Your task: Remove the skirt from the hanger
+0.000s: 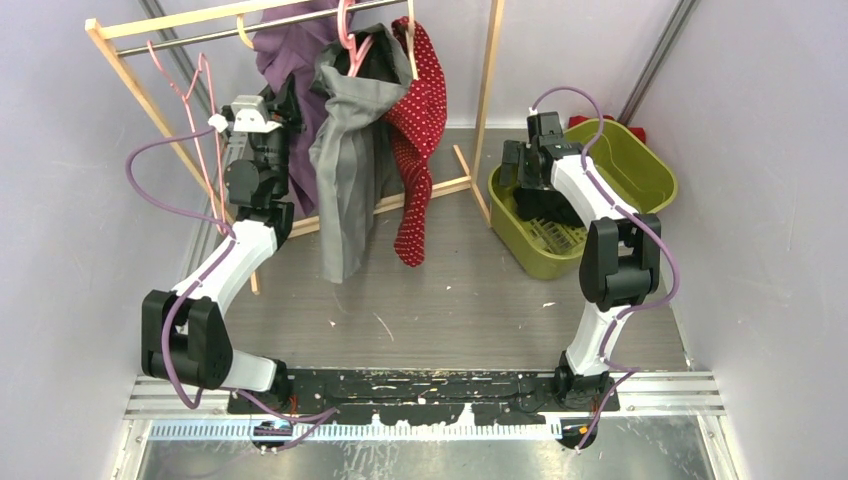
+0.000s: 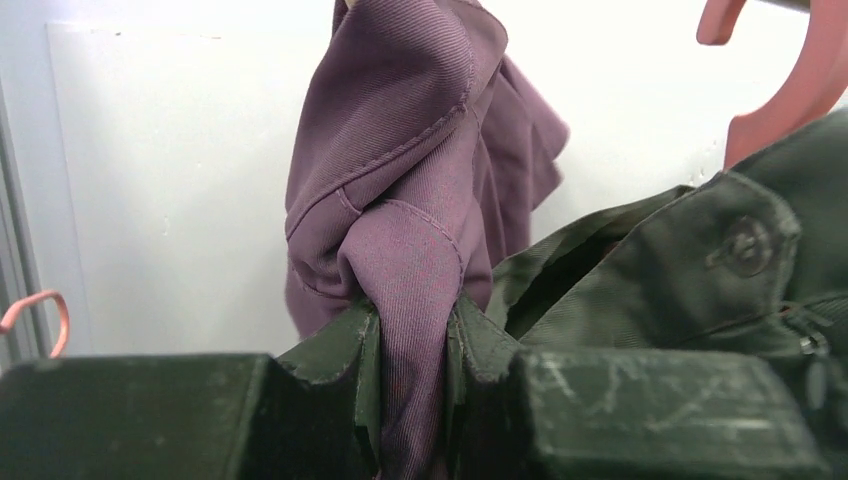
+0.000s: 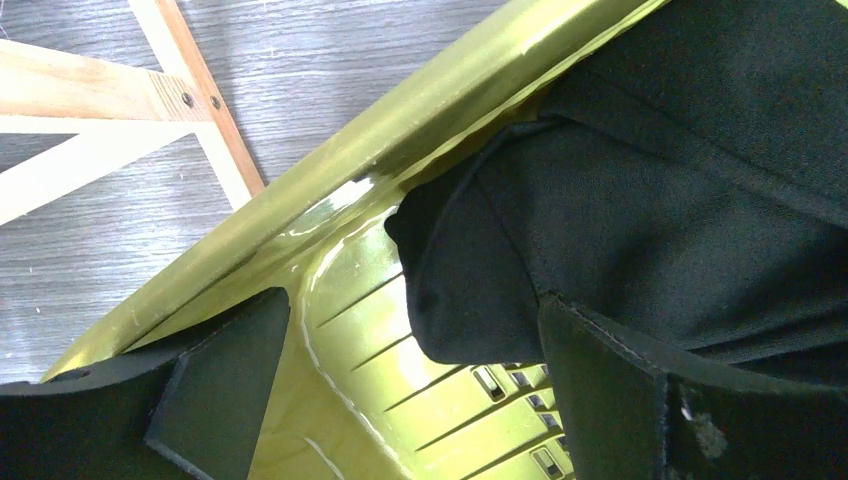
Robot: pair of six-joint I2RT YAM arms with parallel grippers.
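The purple skirt hangs from the rack at the upper left of the top view, partly covered by my left arm. In the left wrist view my left gripper is shut on a bunched fold of this purple skirt. The cloth still stretches upward to its hanger, of which the yellowish hook shows on the rail. My right gripper stands open inside the green basket. Close to its right finger lies black cloth, and nothing sits between the fingers.
Grey trousers and a red dotted garment hang right of the skirt. Empty pink hangers occupy the rack's left end. The floor before the rack is clear. Something red shows behind the basket.
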